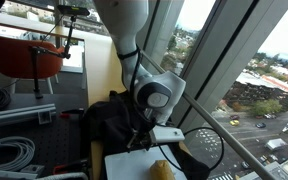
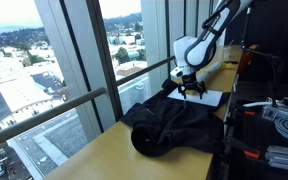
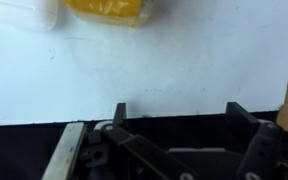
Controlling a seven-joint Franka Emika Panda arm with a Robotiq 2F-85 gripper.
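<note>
My gripper is open, with its two dark fingertips well apart and nothing between them. It hangs over the near edge of a white sheet or board [image 3: 184, 70], where dark cloth begins. A yellow item [image 3: 109, 8], seemingly in a clear wrapper or box, is cut off by the wrist view's top edge. Left of it sits a whitish translucent container [image 3: 26, 10]. In the first exterior view the yellow item [image 1: 162, 171] lies on the white sheet [image 1: 127, 165], below the arm's hand.
Black cloth [image 2: 174, 122] covers much of the wooden table [image 2: 89, 158], with a dark round object [image 2: 149, 143] at its near end. Windows and a rail [image 2: 74, 103] border one side. Cables [image 1: 12, 152] lie on the dark surface opposite.
</note>
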